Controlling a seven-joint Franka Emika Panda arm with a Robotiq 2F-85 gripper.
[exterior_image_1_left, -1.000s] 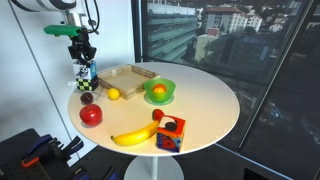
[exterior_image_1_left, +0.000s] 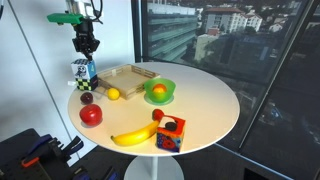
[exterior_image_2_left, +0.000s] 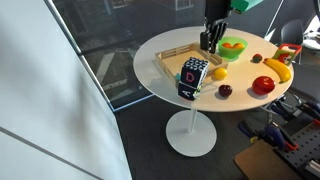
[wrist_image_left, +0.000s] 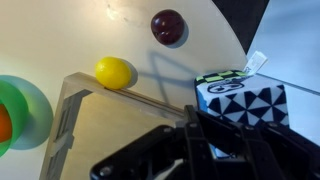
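A soft cube with black-and-white patterned faces and blue edges (exterior_image_1_left: 83, 71) is at the table's left end in exterior view 1. My gripper (exterior_image_1_left: 90, 56) is over it, shut on the cube by its upper part. In exterior view 2 the cube (exterior_image_2_left: 193, 77) shows a dark face with a letter, near the table edge. The wrist view shows its triangle-patterned face (wrist_image_left: 248, 103) and a white tag, beyond the dark fingers; the grip itself is largely hidden there.
Beside the cube lies a shallow wooden tray (exterior_image_1_left: 125, 78). A lemon (wrist_image_left: 113, 73), a dark plum (wrist_image_left: 168, 27) and a red apple (exterior_image_1_left: 91, 116) are close by. Further off are a green bowl (exterior_image_1_left: 160, 97) with orange fruit, a banana (exterior_image_1_left: 135, 134) and a colourful block (exterior_image_1_left: 169, 134).
My gripper has shifted up, showing more of the cube's patterned top face. The other objects have stayed put.
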